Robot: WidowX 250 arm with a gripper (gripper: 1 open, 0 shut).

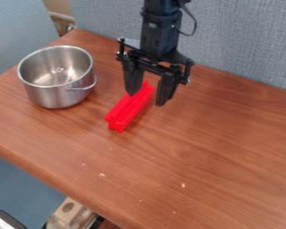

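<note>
My black gripper (148, 88) hangs from the top of the view with its two fingers spread wide, above the upper end of a red bar-shaped object (124, 114) lying on the wooden table. Nothing shows held between the fingers. A steel pot (57, 90) with a wire handle stands to the left of the red object.
The wooden table (217, 170) is bare across the right and front. A grey padded wall (247, 40) runs along the back. The table's left edge drops to a blue-grey area (26, 183) at the lower left.
</note>
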